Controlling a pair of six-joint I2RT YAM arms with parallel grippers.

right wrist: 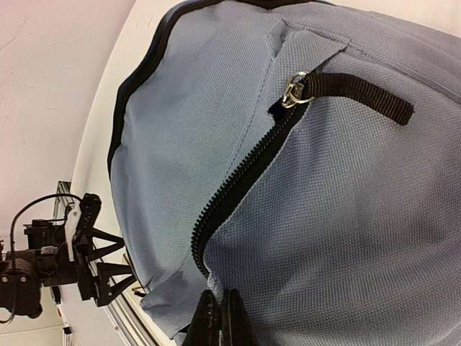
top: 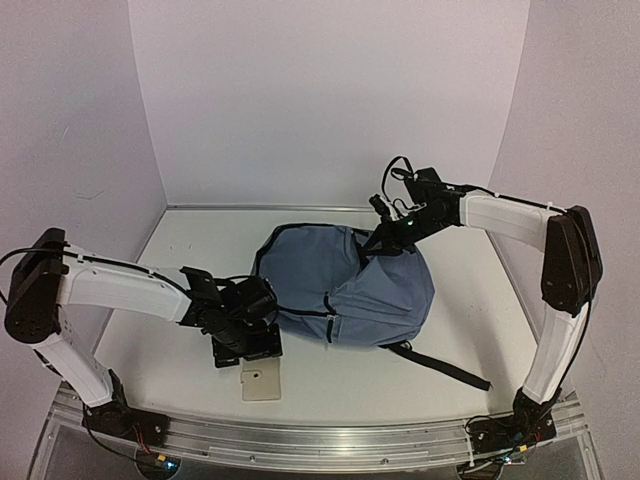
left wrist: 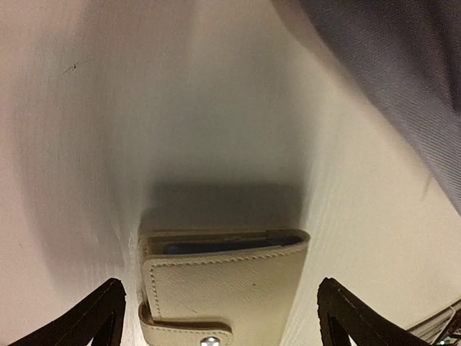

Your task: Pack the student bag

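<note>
A blue-grey bag (top: 350, 280) lies on the table, its black zipper (right wrist: 234, 187) partly parted in the right wrist view. My right gripper has its fingers together on a fold of the bag's fabric at the zipper opening's edge. A beige wallet (top: 261, 384) with a snap strap lies flat near the front, left of centre. Over its far end hangs my left gripper (top: 248, 358), and in the left wrist view its fingers (left wrist: 94, 317) stand wide on either side of the wallet (left wrist: 223, 288), with a gap to each side.
A black strap (top: 440, 366) runs from the bag toward the front right. The metal rail (top: 320, 440) edges the table in front, and walls rise at both sides and the back. The table's left and right portions are bare.
</note>
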